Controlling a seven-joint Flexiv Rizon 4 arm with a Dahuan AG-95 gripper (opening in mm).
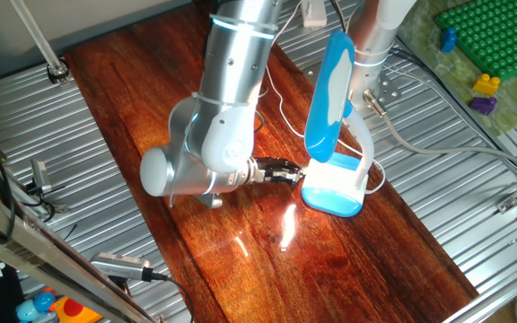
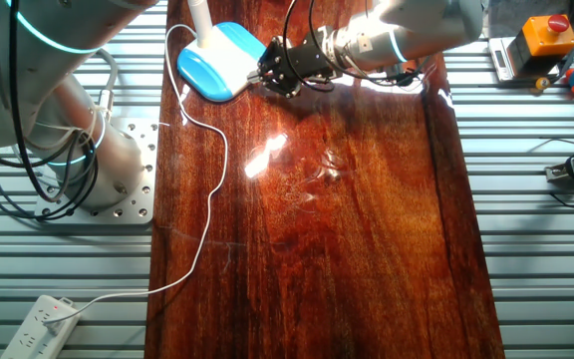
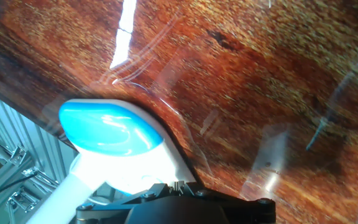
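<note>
A blue and white desk lamp stands on the wooden table, its base (image 1: 333,199) flat on the surface and its long blue head (image 1: 329,99) raised above. In exterior view 2 only the base (image 2: 217,62) and the lower part of the stem show. My black gripper (image 1: 302,171) reaches in low from the side, fingertips at the edge of the base. The wrist view has the gripper at the bottom, its tips close together and shut, overlapping the white part of the base (image 3: 145,167). Whether the tips touch the base is hard to tell; no grasped object shows.
A white cable (image 2: 210,199) runs from the lamp to a power strip (image 2: 36,329). My own arm's column (image 1: 372,45) stands behind the lamp. Much of the wooden table (image 2: 317,269) is bare. Toy bricks and a green plate (image 1: 496,36) lie off to the side.
</note>
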